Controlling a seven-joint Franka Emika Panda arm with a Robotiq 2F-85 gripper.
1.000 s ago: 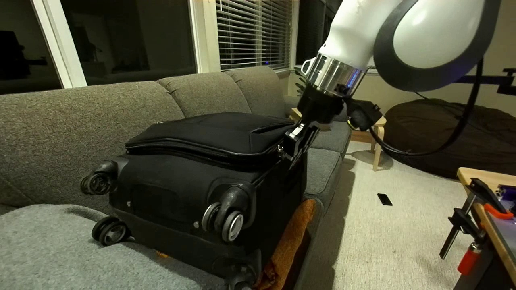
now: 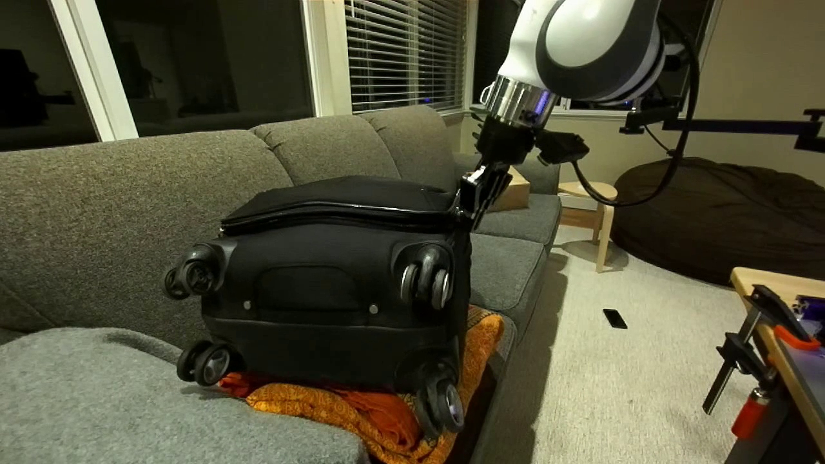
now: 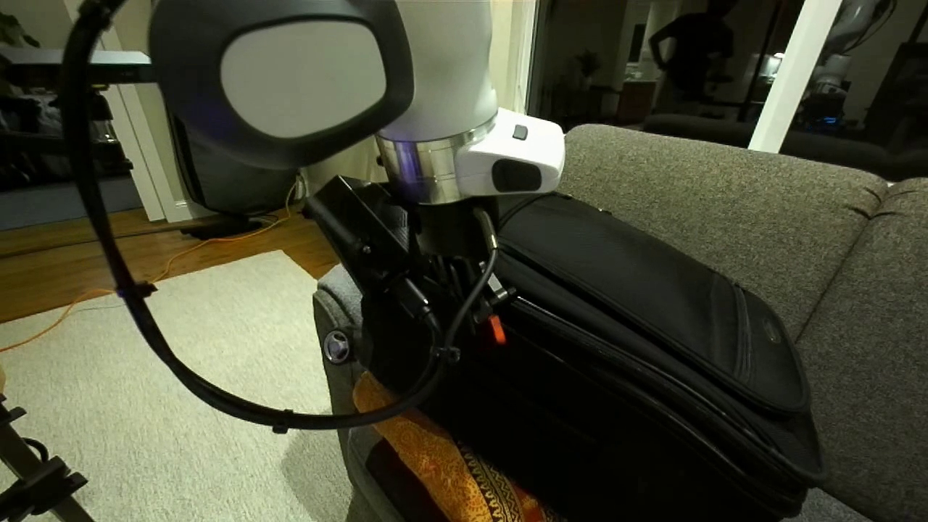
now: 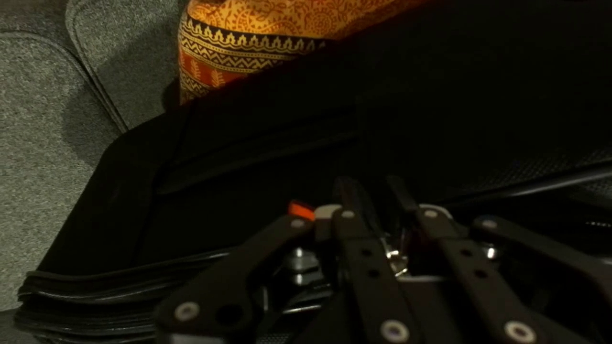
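Note:
A black wheeled suitcase (image 2: 332,267) lies flat on the couch, its wheels facing exterior view 1. The zipper seam (image 3: 600,335) runs along its side beneath the top flap (image 2: 348,193). My gripper is at this seam, by the suitcase's aisle-side edge. Its fingers (image 4: 373,275) stand a narrow gap apart, partly open. Shiny metal, perhaps a zipper pull (image 4: 397,263), shows between and below them; whether they touch it is too dark to tell. In exterior view 2 the wrist and cable partly cover the fingers.
An orange patterned cloth (image 2: 309,402) lies under the suitcase, with a grey blanket (image 2: 155,402) in front. The couch back (image 2: 131,209) rises behind. A clamped table (image 2: 773,309) stands at right. The carpet between holds only a phone (image 2: 615,318).
The suitcase has turned and slid away from exterior view 1, uncovering more orange cloth at its near side. My arm has moved farther back along the couch, the gripper staying by the seam.

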